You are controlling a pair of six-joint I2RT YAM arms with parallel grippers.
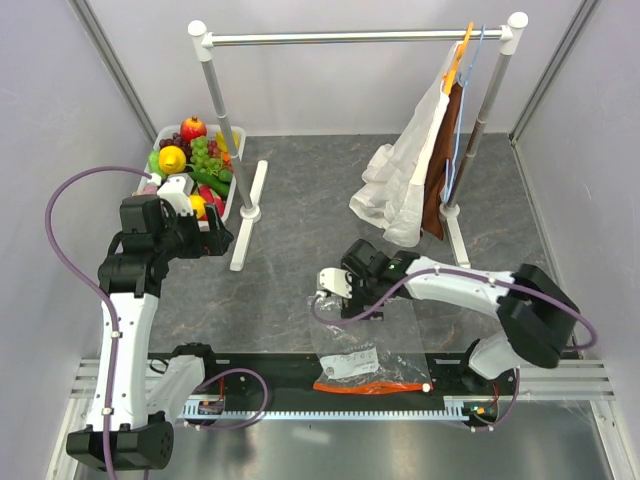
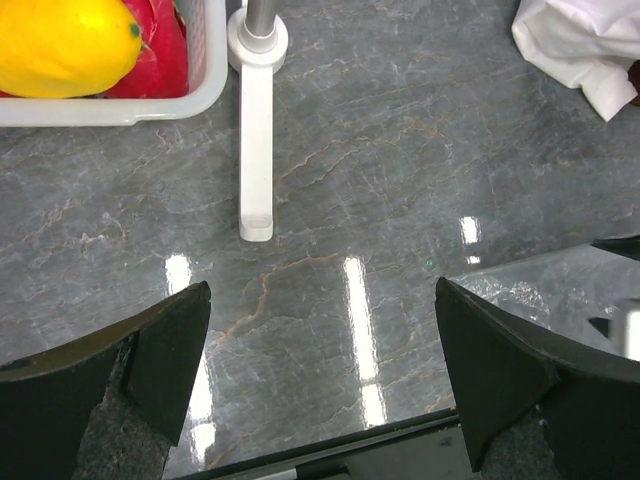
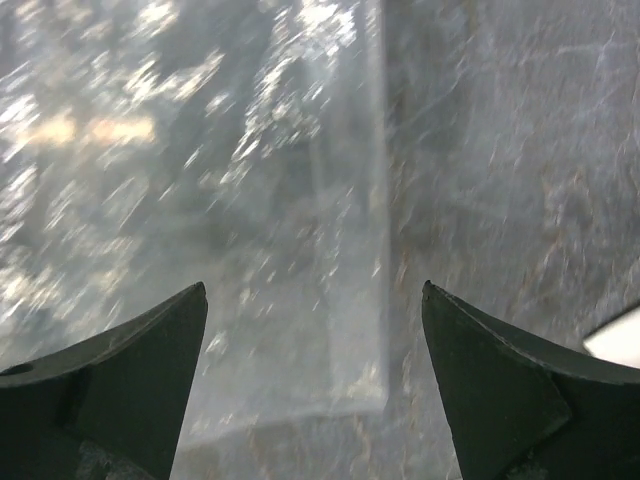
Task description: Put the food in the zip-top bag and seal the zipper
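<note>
The clear zip top bag (image 1: 330, 340) with an orange zipper strip (image 1: 365, 386) lies flat at the front of the work surface. My right gripper (image 1: 355, 305) is open over the bag's upper part; the right wrist view shows the bag's plastic (image 3: 240, 200) beneath its fingers. A white bin (image 2: 150, 112) of colourful food, including a yellow fruit (image 2: 60, 45), stands at the back left. My left gripper (image 1: 210, 235) hangs open just in front of that bin, above bare floor.
A metal rack (image 1: 335, 37) spans the back, with white cloth (image 1: 400, 180) and brown cloth (image 1: 440, 170) hanging at right. Rack feet (image 1: 247, 240) stand on the floor. The middle of the surface is clear.
</note>
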